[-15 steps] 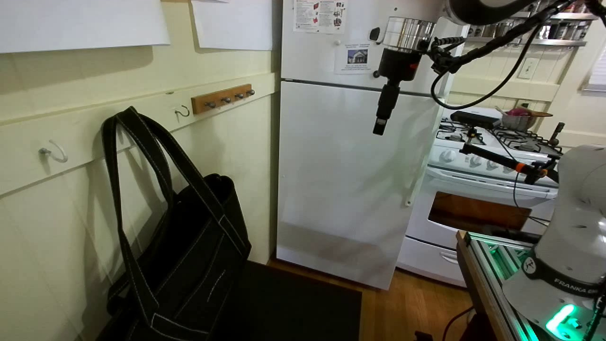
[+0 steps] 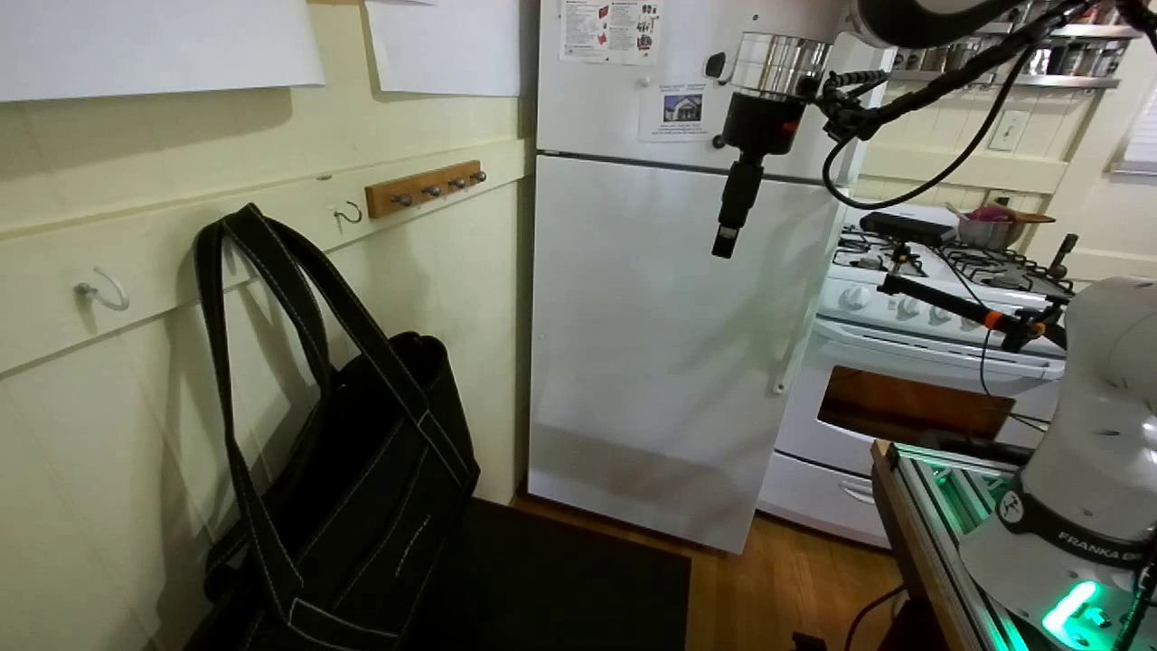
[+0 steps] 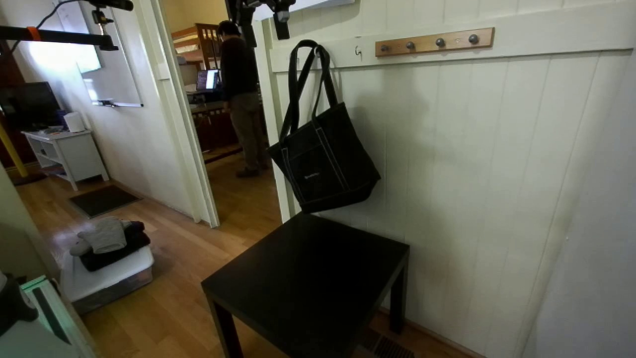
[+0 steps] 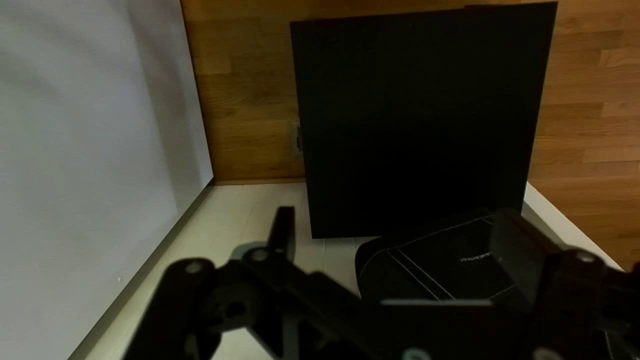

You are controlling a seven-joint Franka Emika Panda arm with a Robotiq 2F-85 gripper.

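A black tote bag with white stitching [image 2: 401, 456] hangs by its straps [image 3: 293, 83] against the cream wall. Its lower part [image 4: 420, 267] shows beyond my fingers in the wrist view. My gripper [image 2: 727, 240] points down in front of the fridge, well to the right of the bag in exterior view 1. Seen from the wrist, the gripper is open, its two fingers [image 4: 283, 231] wide apart and nothing held between them. Only part of the gripper [image 3: 265, 27] enters the top of exterior view 2.
Below the bag stands a black square table [image 3: 310, 268], its top bare. A wooden peg rack [image 2: 425, 189], a dark hook [image 2: 348, 213] and a white hook [image 2: 107, 291] are empty. The white fridge [image 2: 651, 358] bounds one side. A person [image 3: 239, 95] stands in the doorway.
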